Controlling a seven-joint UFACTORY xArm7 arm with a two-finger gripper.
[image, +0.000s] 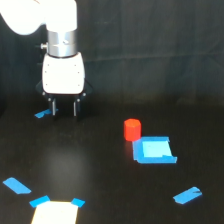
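My white gripper (64, 106) hangs at the upper left above the dark table, its two dark fingers apart with nothing seen between them. A red block (132, 129) stands right of the middle, apart from the gripper. Just below and right of the block is a small pale square (156, 149) framed by blue tape (140, 158).
A larger pale square (55, 213) with blue tape at its corners lies at the front left, cut off by the frame. Loose tape strips (187, 195) lie at the front right and at the left. The middle of the table is clear.
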